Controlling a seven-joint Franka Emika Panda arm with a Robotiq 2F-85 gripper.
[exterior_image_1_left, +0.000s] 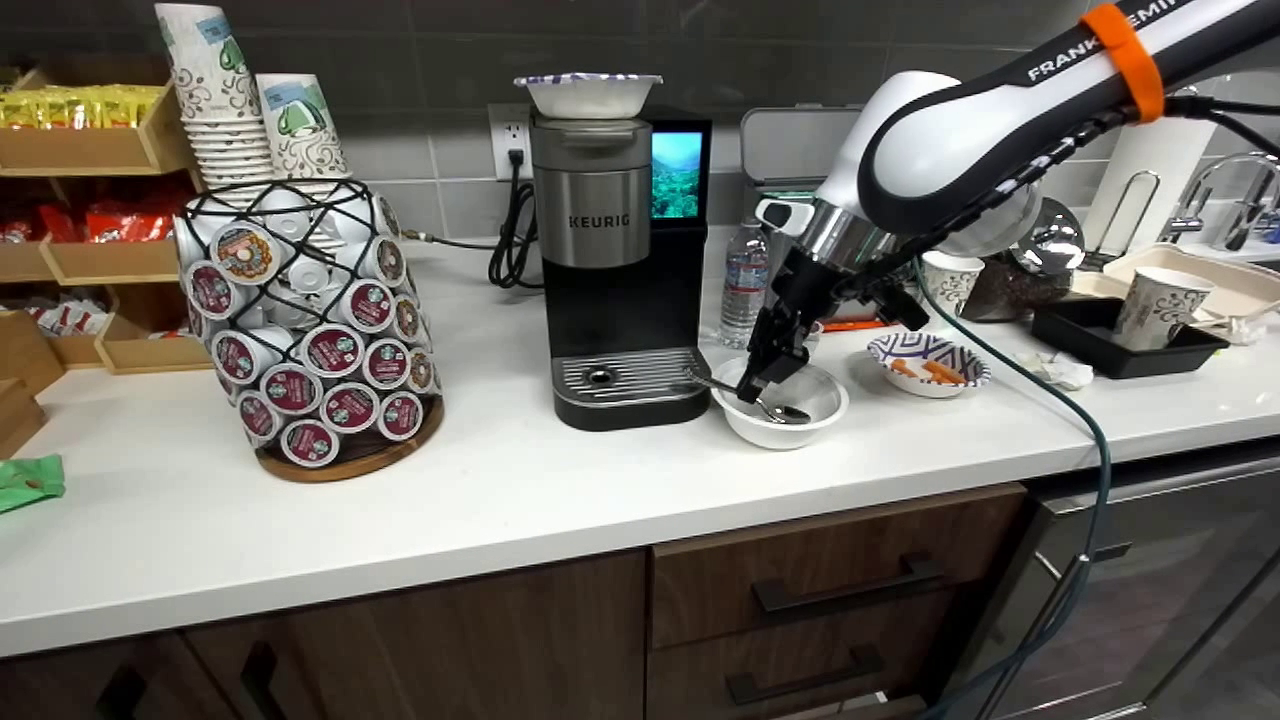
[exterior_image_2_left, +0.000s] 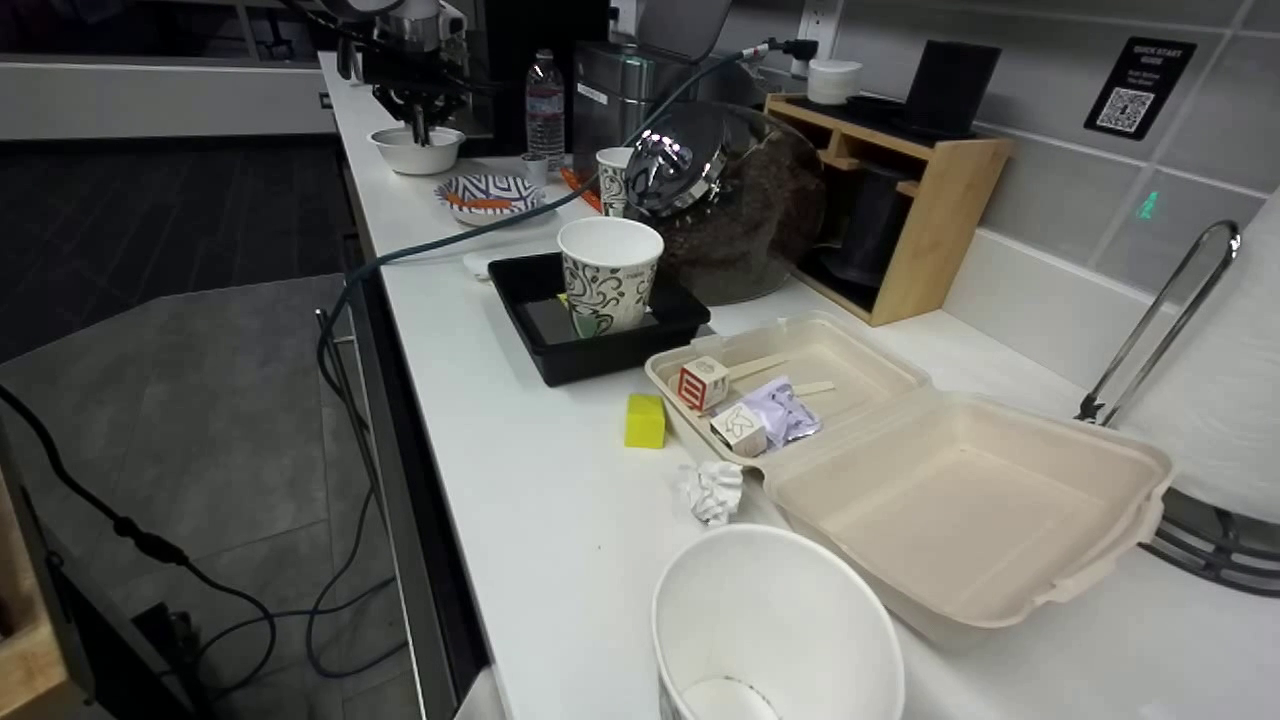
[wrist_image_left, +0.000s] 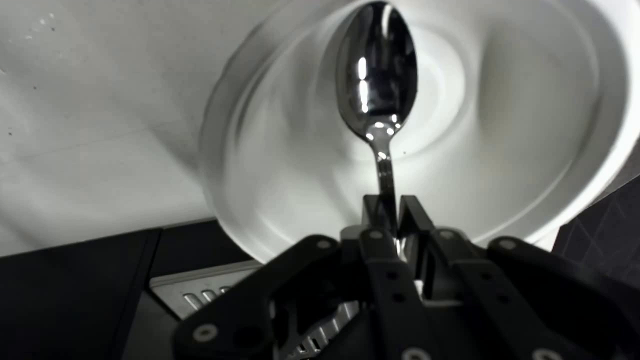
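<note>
A metal spoon (wrist_image_left: 376, 72) lies in a white bowl (exterior_image_1_left: 780, 434), its bowl end down inside and its handle leaning over the rim toward the coffee machine. My gripper is over the bowl, and in the wrist view its fingers (wrist_image_left: 414, 210) stand on either side of the spoon's handle. The fingers are only narrowly open, and a slim gap shows beside the handle. From the second exterior view, the fingertips of the gripper (exterior_image_2_left: 420, 130) reach down to the bowl (exterior_image_2_left: 414, 158), with the spoon hidden there.
Left of the bowl stands the Keurig machine (exterior_image_1_left: 594, 228); a water bottle (exterior_image_1_left: 744, 286) is behind. On the right sits a patterned bowl (exterior_image_1_left: 894, 379) with orange pieces. A green cable (exterior_image_1_left: 1056, 390) hangs from the arm across the counter. The front left counter is clear.
</note>
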